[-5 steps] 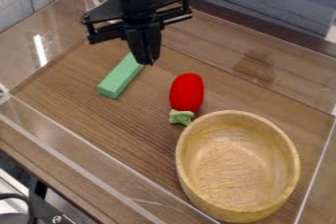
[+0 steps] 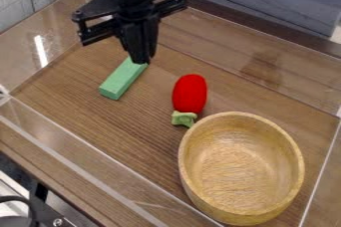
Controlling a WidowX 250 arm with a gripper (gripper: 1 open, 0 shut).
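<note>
My black gripper point(image 2: 140, 54) hangs over the upper left of the table, shut, with nothing seen between its fingers. Just below it lies a green bar point(image 2: 123, 82) on the wood. To the right is a red object with a light green end, like a strawberry point(image 2: 189, 95). A yellow round bowl point(image 2: 242, 171) sits at the lower right.
The wooden table point(image 2: 94, 131) is clear at the left and at the upper right. A pale rim runs along the back and left edges, and a black cable lies at the lower left corner.
My gripper has shifted slightly left and up in the view over the last second. The green bar, red object and bowl have not moved.
</note>
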